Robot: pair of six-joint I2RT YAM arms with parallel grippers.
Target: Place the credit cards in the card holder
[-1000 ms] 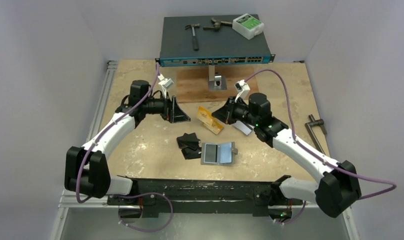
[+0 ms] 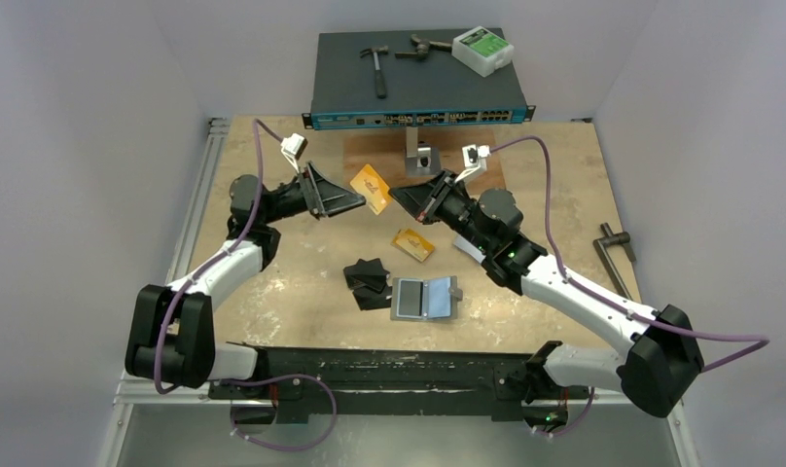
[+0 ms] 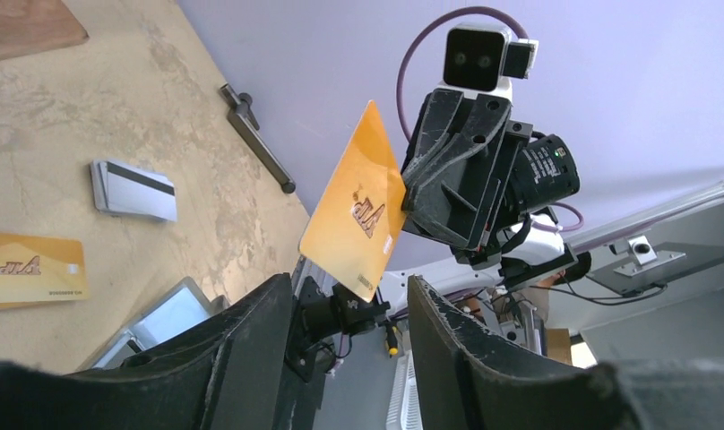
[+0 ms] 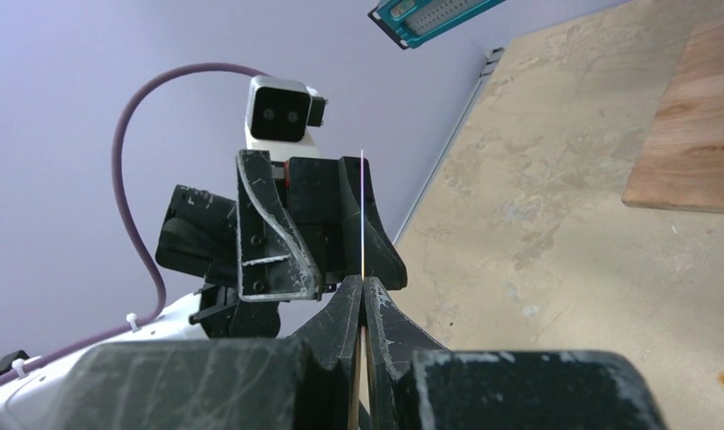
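In the top view an orange card (image 2: 370,190) is held upright at the tip of my right gripper (image 2: 397,194), which is shut on it; in the right wrist view it shows edge-on between the fingertips. My left gripper stands open, its fingers empty, facing that card from the left. A second orange card (image 2: 412,244) lies on the table, as does a white card (image 3: 134,188). Black card sleeves (image 2: 368,284) lie beside the open card holder (image 2: 424,299).
A rack unit (image 2: 418,78) with hammers and a box stands at the back, above a wooden board (image 2: 370,165). Metal tools (image 2: 613,258) lie at the right edge. The table's left part is clear.
My right gripper has carried the orange card up and leftward, away from the one on the table. My left gripper has shifted slightly left and turned toward the card.
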